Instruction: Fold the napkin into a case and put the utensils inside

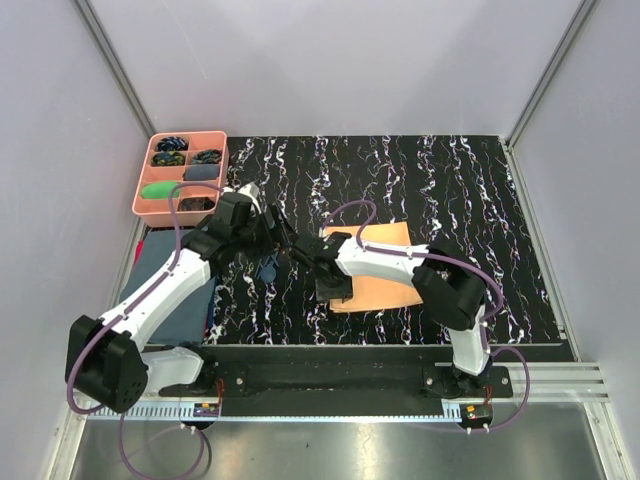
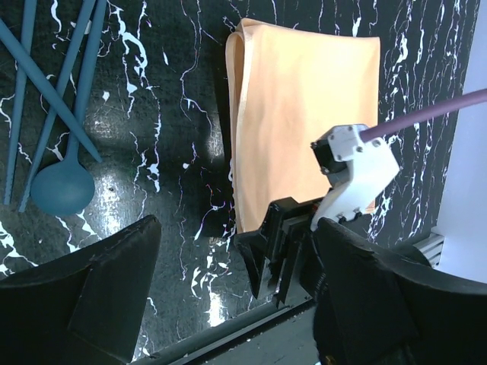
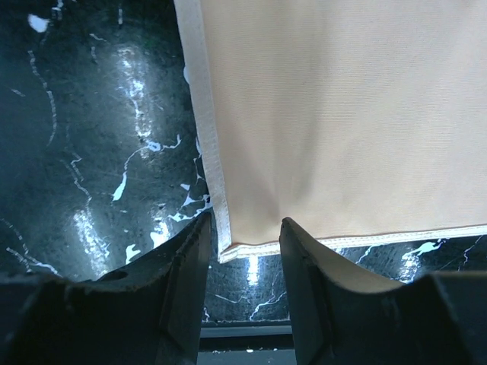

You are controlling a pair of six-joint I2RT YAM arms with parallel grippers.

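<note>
A peach napkin (image 1: 375, 290) (image 3: 342, 129) lies folded flat on the black marbled table. My right gripper (image 1: 325, 285) is over its near-left corner, fingers apart, with nothing seen held. My left gripper (image 1: 275, 225) stands open above the table left of the napkin; in the left wrist view its dark fingers (image 2: 91, 289) are wide apart. Blue utensils, a spoon (image 2: 62, 187) and crossed sticks (image 2: 47, 91), lie left of the napkin. The right arm hides part of the napkin in the top view.
A pink divided tray (image 1: 145, 205) with rolled items stands at the back left, above a blue-grey mat (image 1: 180, 310). The back and right of the table are otherwise clear. Walls edge both sides.
</note>
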